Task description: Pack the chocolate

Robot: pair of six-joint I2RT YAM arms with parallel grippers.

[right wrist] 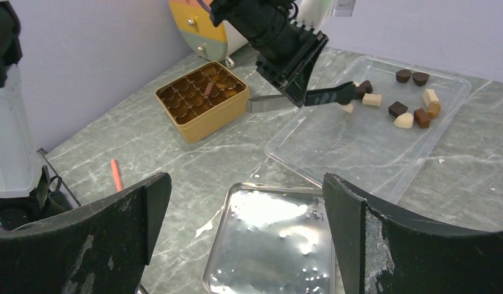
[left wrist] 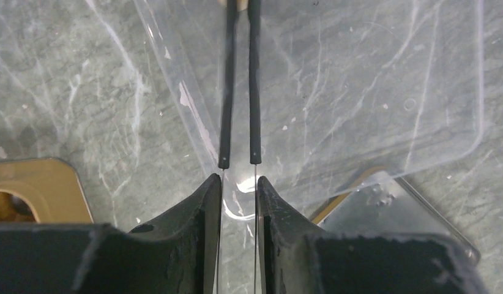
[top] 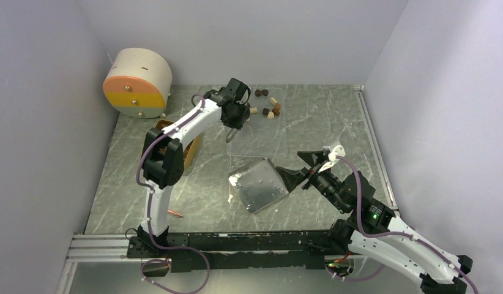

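Observation:
Several dark, brown and cream chocolates (right wrist: 403,120) lie at the back of a clear tray (top: 258,144). A gold box with a brown gridded insert (right wrist: 200,101) stands to the left, partly hidden by my left arm in the top view. My left gripper is over the tray's left side, gripping tongs (left wrist: 254,110), whose tips point at a pale piece near the top edge of the left wrist view; whether it is between them is unclear. My right gripper stands open at the front right, empty.
A metal lid (top: 257,185) lies in front of the clear tray. A rounded drawer cabinet (top: 136,82) stands at the back left, and a red stick (top: 174,213) at the front left. The table's right side behind my right arm is clear.

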